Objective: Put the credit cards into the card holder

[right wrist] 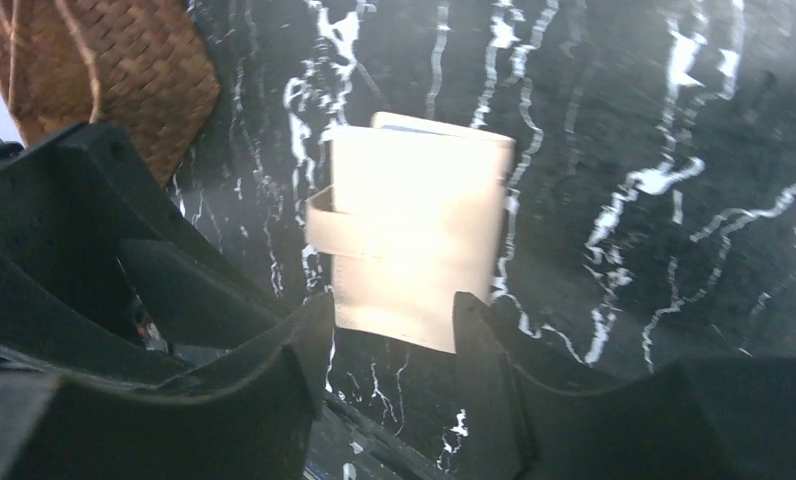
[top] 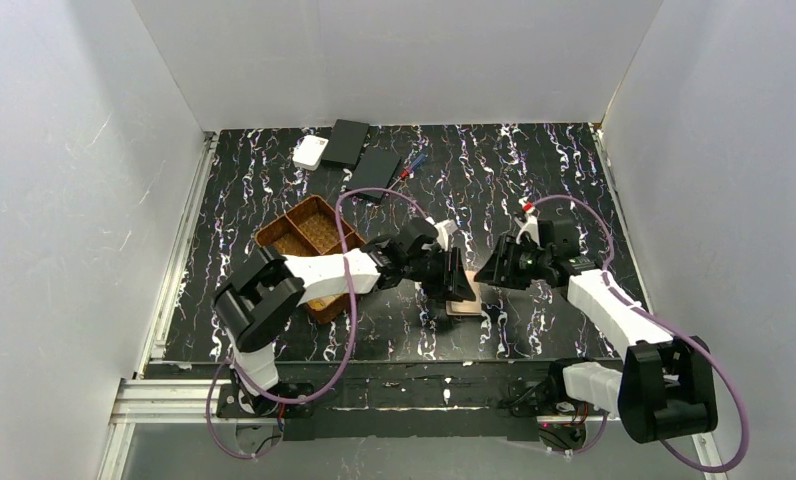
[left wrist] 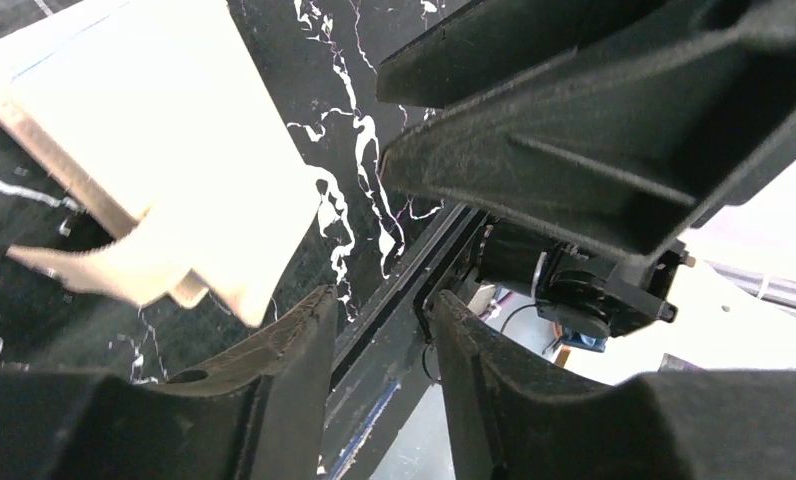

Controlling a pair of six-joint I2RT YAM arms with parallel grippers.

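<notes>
A beige card holder (top: pixel 464 308) lies on the black marbled table, partly covered by my left gripper in the top view. In the right wrist view the holder (right wrist: pixel 414 240) looks folded flat, its strap (right wrist: pixel 344 232) sticking out at the left. A thin blue edge shows at its top; no separate card can be made out. My left gripper (top: pixel 458 288) hangs over the holder, and its fingers (left wrist: pixel 309 330) are apart and empty. Just right of the holder is my right gripper (top: pixel 492 276), also open, with nothing between its fingers.
A brown woven divided tray (top: pixel 304 208) stands left, partly under the left arm. Farther back lie two black boxes (top: pixel 346 142), a white box (top: pixel 310 152) and a thin red-and-blue tool (top: pixel 414 165). The table's right and back right are clear.
</notes>
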